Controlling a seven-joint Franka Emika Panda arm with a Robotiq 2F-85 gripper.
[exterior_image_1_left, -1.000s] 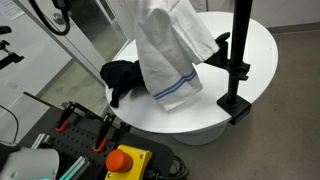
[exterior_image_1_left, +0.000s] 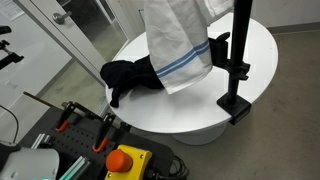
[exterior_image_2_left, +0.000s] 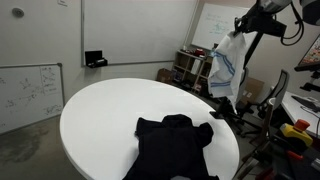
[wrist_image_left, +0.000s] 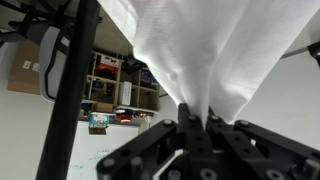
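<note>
A white towel (exterior_image_1_left: 176, 38) with blue stripes hangs above the round white table in exterior view 1. In exterior view 2, the same towel (exterior_image_2_left: 228, 62) drops from my gripper (exterior_image_2_left: 238, 34), raised high at the right. The wrist view shows bunched white cloth (wrist_image_left: 186, 50) running down to my gripper, which is shut on it. The fingertips are mostly in view, with the cloth pinched between them. A crumpled black cloth (exterior_image_2_left: 172, 146) lies on the table, partly behind the towel in exterior view 1.
The white table (exterior_image_2_left: 95, 125) is bare to the left of the black cloth. A black vertical post (exterior_image_1_left: 238, 60) stands at the table's right side in exterior view 1. A red button on a yellow box (exterior_image_1_left: 124, 162) sits in front.
The towel has risen, and its top has shifted right in exterior view 1. A dark arm part at the upper left has gone out of view. The black cloth has stayed put.
</note>
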